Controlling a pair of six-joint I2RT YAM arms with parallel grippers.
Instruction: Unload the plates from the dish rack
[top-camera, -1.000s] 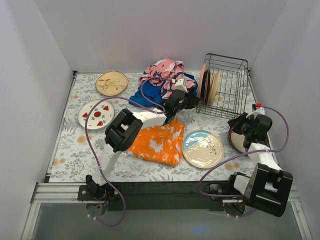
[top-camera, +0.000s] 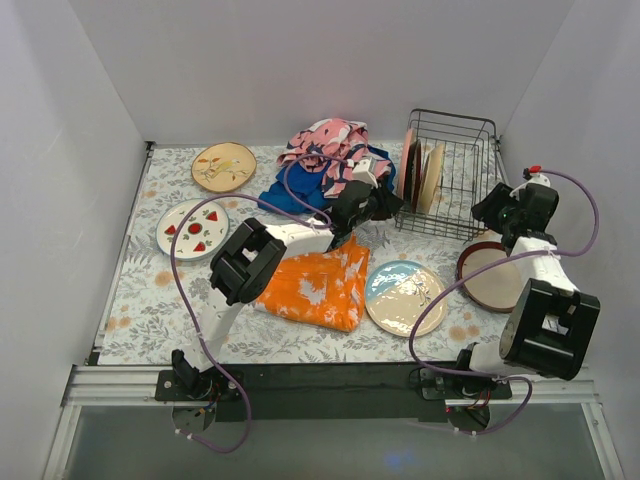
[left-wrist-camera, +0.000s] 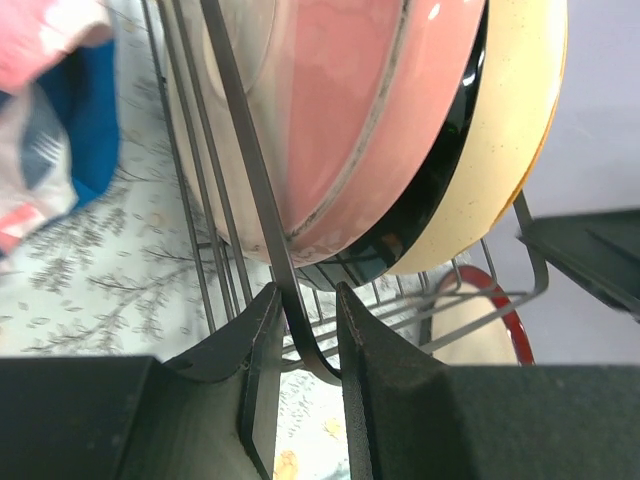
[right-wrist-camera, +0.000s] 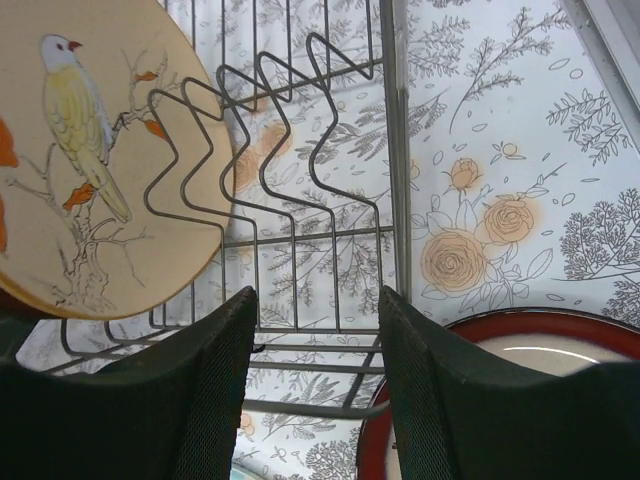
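Observation:
Upright in the left part of the wire dish rack (top-camera: 455, 232) stand several plates: a pink plate (left-wrist-camera: 345, 100), a black one (left-wrist-camera: 395, 235) and a cream plate (top-camera: 432, 180). A bird picture decorates the cream plate (right-wrist-camera: 90, 170) in the right wrist view. At the rack's front left corner, my left gripper has its fingers either side of the dark rim bar, with a narrow gap showing beside the bar. Over the rack's front right edge, my right gripper is open, to the right of the plates and holding none.
On the table lie a blue-and-cream plate (top-camera: 405, 298), a brown-rimmed plate (top-camera: 492, 285), a strawberry plate (top-camera: 192, 228) and a yellow plate (top-camera: 223, 167). Bunched cloth (top-camera: 325, 150) borders the rack's left side; an orange cloth (top-camera: 318, 288) lies in front.
My right gripper has moved back and to the right, from over the brown-rimmed plate to the rack's front right edge. The left arm stays almost still; the rack has shifted very slightly.

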